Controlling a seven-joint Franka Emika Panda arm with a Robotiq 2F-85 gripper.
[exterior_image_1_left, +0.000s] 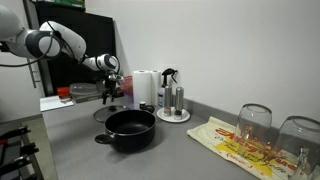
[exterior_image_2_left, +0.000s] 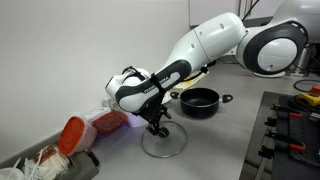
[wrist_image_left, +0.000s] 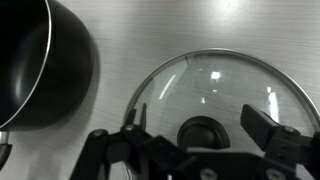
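A round glass lid (wrist_image_left: 235, 75) with a black knob (wrist_image_left: 203, 133) lies flat on the table, and its glass disc (exterior_image_2_left: 178, 148) also shows in exterior view 2. My gripper is over this lid, its black fingers (wrist_image_left: 255, 122) spread wide on either side of the knob. Nothing is held between them. From the far side, exterior view 1 has the gripper (exterior_image_1_left: 108, 97) just above the lid (exterior_image_1_left: 104, 113). A black pot (exterior_image_1_left: 130, 130), uncovered and empty-looking, stands nearby; its rim (wrist_image_left: 48, 40) enters the wrist view at upper left.
Behind the lid are paper towels (exterior_image_1_left: 147, 87) and a white plate with bottles and grinders (exterior_image_1_left: 179, 100). Upturned glass jars (exterior_image_1_left: 254, 122) and a yellow cloth (exterior_image_1_left: 228, 142) sit at the right. Bare table (exterior_image_1_left: 75, 140) lies in front of the lid.
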